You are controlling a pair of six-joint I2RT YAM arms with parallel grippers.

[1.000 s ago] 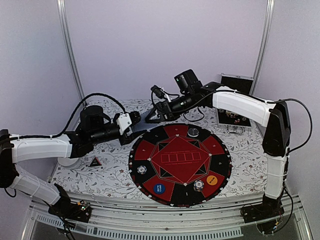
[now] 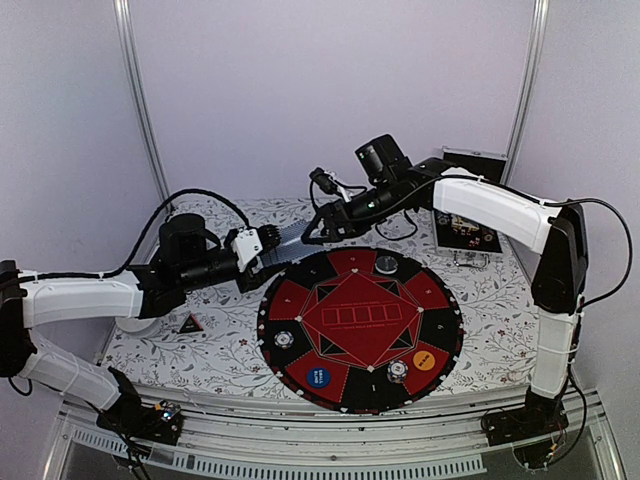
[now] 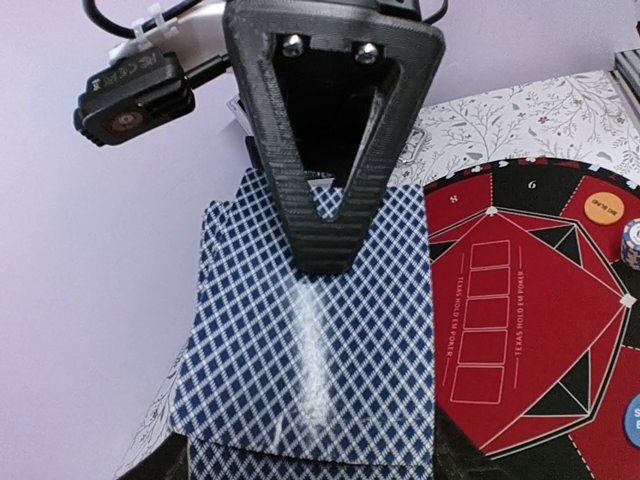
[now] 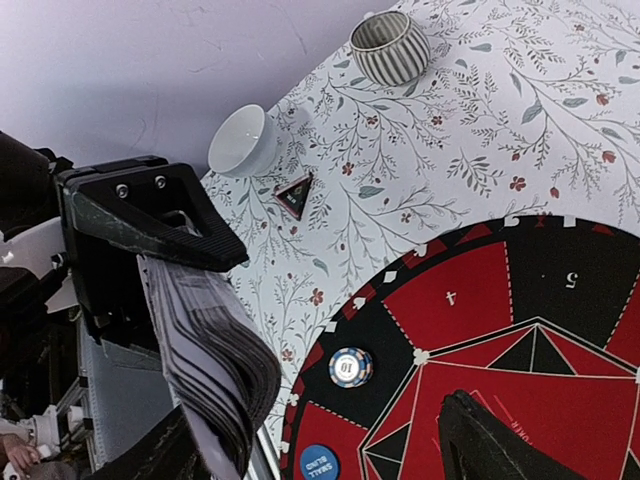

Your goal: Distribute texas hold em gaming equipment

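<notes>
Blue-and-white checked playing cards (image 2: 290, 245) stand raised above the back left of the table, between the two arms. My left gripper (image 2: 265, 258) is shut on the cards, one finger by each long edge; in the right wrist view its finger (image 4: 195, 240) lies against the fanned, bent stack (image 4: 215, 350). My right gripper (image 2: 315, 230) reaches over the free end of the cards. In the left wrist view its finger (image 3: 325, 235) covers part of the checked back (image 3: 320, 360). The right fingers are spread apart in the right wrist view, with the stack's end close beside the left one.
The round red-and-black poker mat (image 2: 360, 330) fills the table's middle, bearing chips, a blue disc (image 2: 318, 377) and an orange disc (image 2: 423, 360). An open case (image 2: 468, 232) stands back right. A white bowl (image 4: 243, 142) and a striped cup (image 4: 390, 50) stand off the mat.
The right gripper has shifted slightly to the right, away from the left gripper. The left arm and the things on the mat look unmoved.
</notes>
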